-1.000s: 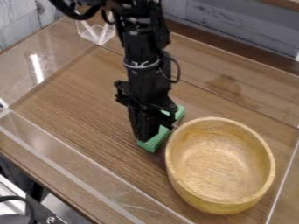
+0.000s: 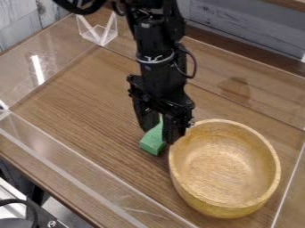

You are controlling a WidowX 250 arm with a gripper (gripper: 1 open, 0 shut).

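The black gripper [image 2: 160,123] hangs low over a small green object [image 2: 152,142], open, its fingers around or just above that object's upper part, which they partly hide. Directly to the right of both is a large yellow-tan bowl [image 2: 224,178], its near wall beside the green object. Whether the fingers touch the green object I cannot tell.
The wooden surface [image 2: 71,125] is clear to the left. A clear plastic container [image 2: 98,25] stands at the far upper left. A dark cable lies at the lower-left corner.
The gripper has shifted slightly to the right and now covers more of the green object's upper part. The green object and bowl look nearly unmoved.
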